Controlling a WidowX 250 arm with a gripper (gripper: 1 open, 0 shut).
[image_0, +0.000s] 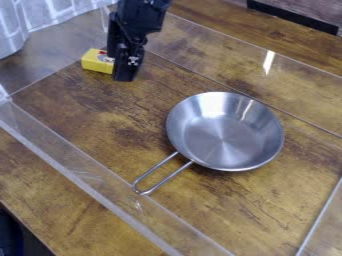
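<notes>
My black gripper (123, 62) hangs open at the upper left of the camera view, its fingers pointing down beside and partly over a yellow object (98, 60) on the wooden table, which it partly hides. I cannot tell whether it touches it. A steel frying pan (225, 128) lies right of centre, its long wire handle pointing toward the lower left.
The wooden table (94, 130) is clear between the yellow object and the pan, and at the back right. Clear edging runs along the left and lower side. A whitish, crumpled translucent material (34, 25) is at the top left corner.
</notes>
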